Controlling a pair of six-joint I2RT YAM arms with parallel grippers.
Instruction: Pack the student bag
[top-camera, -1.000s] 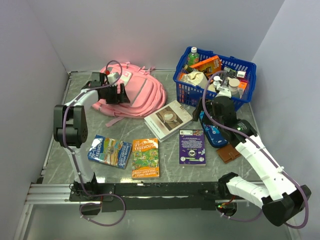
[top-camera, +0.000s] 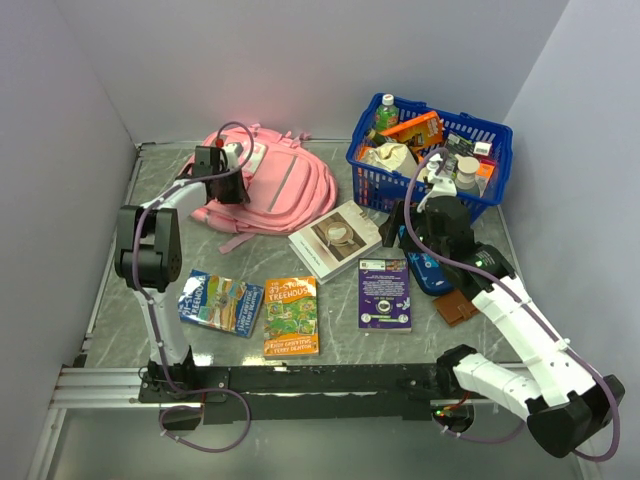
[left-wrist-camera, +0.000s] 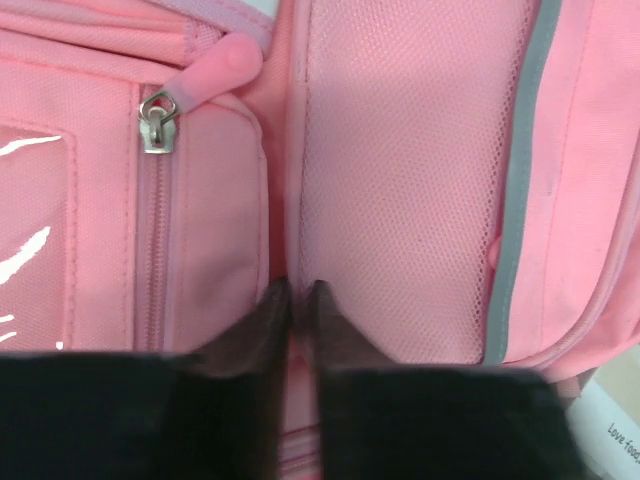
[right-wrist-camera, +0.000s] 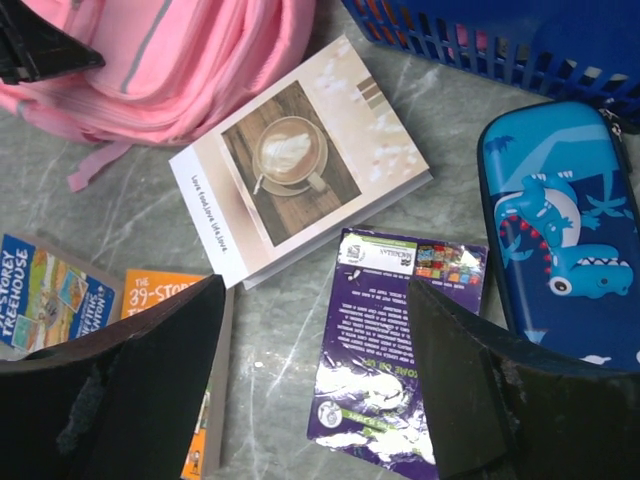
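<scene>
A pink school bag (top-camera: 295, 195) lies flat at the back left. My left gripper (top-camera: 234, 194) is over its left part. In the left wrist view, the left gripper has a narrow gap between its blurred fingertips, with the edge of a mesh panel (left-wrist-camera: 410, 170) behind that gap. Whether fabric is caught there cannot be told. A zip pull (left-wrist-camera: 215, 72) lies left of the panel. Part open, my right gripper holds nothing above the purple book (right-wrist-camera: 385, 340). A coffee-cover book (right-wrist-camera: 300, 165) lies beside the bag, and a blue dinosaur case (right-wrist-camera: 565, 235) is further right.
A full blue basket (top-camera: 375, 187) stands at the back right. Two Treehouse books, one blue (top-camera: 222, 303) and one orange (top-camera: 291, 316), lie at the front left. The brown wallet (top-camera: 456, 308) is near the right arm. Bare table shows between the books.
The left gripper's fingers have come close together, and its arm has shifted slightly right. The bag has slid a little to the right. My right arm and the books look unmoved.
</scene>
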